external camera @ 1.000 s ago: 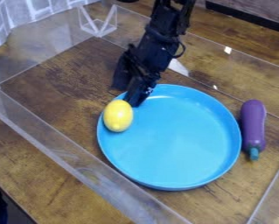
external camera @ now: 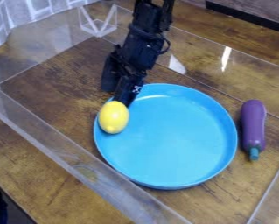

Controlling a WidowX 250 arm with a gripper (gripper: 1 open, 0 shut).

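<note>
A yellow egg-shaped object (external camera: 114,118) lies on the left side of a blue round plate (external camera: 177,140). The black arm reaches down from the top, its gripper (external camera: 125,87) low over the plate's upper left rim, just above the yellow object. The gripper is open; its fingers are dark and hard to make out, and I cannot tell what, if anything, sits between them.
A purple eggplant-like object (external camera: 253,129) lies right of the plate. The wooden floor is bare at left and upper right, bounded by clear walls.
The arm has shifted slightly left. The plate and yellow object have also moved a little to the left.
</note>
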